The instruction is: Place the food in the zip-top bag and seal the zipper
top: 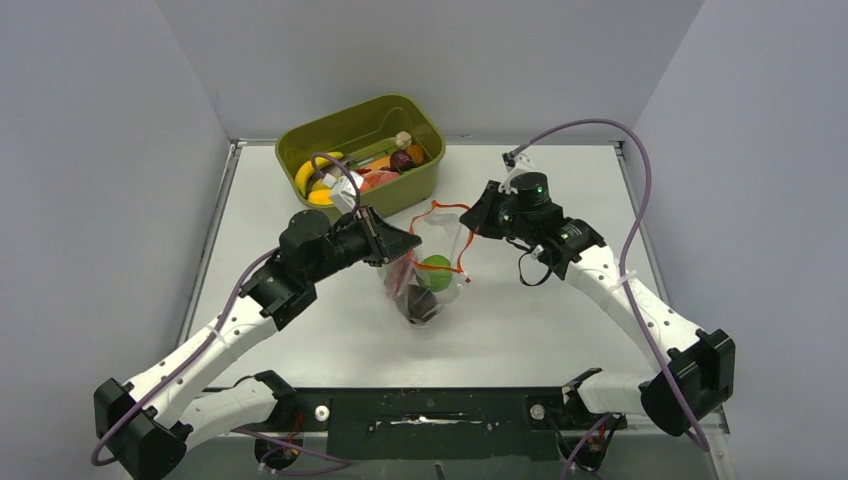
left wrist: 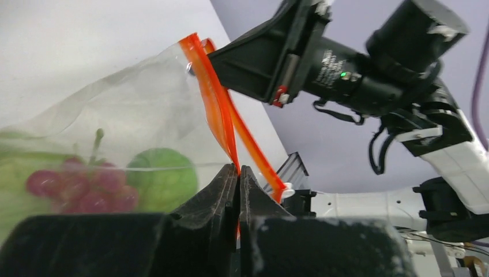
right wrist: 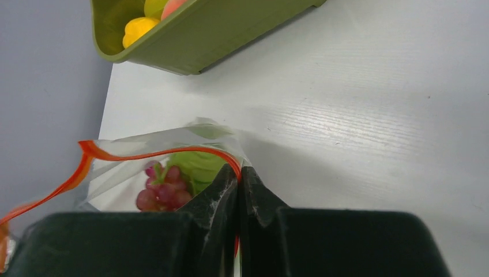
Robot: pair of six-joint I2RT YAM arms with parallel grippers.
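Note:
The clear zip top bag [top: 425, 300] with an orange zipper stands in mid table, holding grapes [left wrist: 95, 190], a green round item [left wrist: 161, 179] and something dark. My left gripper [top: 400, 250] is shut on the orange zipper edge of the bag's left side. My right gripper [top: 470, 222] is shut on the zipper edge on the other side, with the bag's mouth hanging open between them.
An olive bin [top: 420, 180] of bananas, peppers, garlic and other food sits at the back left, close to the left arm. The right side of the table [top: 590, 190] is clear. Grey walls surround the table.

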